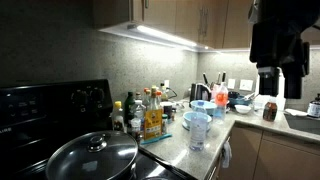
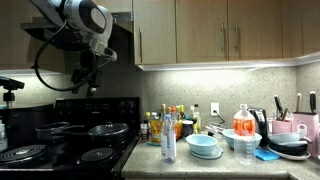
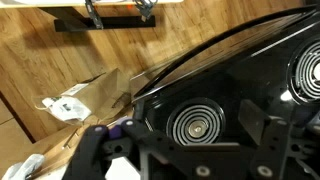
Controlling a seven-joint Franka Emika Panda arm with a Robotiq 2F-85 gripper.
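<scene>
My gripper (image 1: 280, 83) hangs high at the right of the first exterior view. Its two dark fingers stand apart with nothing visible between them, so it is open. In the second exterior view the arm (image 2: 85, 35) reaches in at the upper left, above the stove (image 2: 70, 145). The wrist view looks down on a coil burner (image 3: 197, 122) at the black stove's edge, with the fingers spread to either side. A dark lidded pan (image 1: 92, 160) rests on the stovetop, well apart from the gripper.
Several bottles (image 1: 153, 115) crowd the counter beside the stove. A clear bottle (image 2: 168, 148), stacked bowls (image 2: 205, 146) and an orange-labelled bottle (image 2: 244, 135) stand on the counter. Cabinets (image 2: 205, 35) hang above. A paper bag (image 3: 100, 98) lies on the wooden floor.
</scene>
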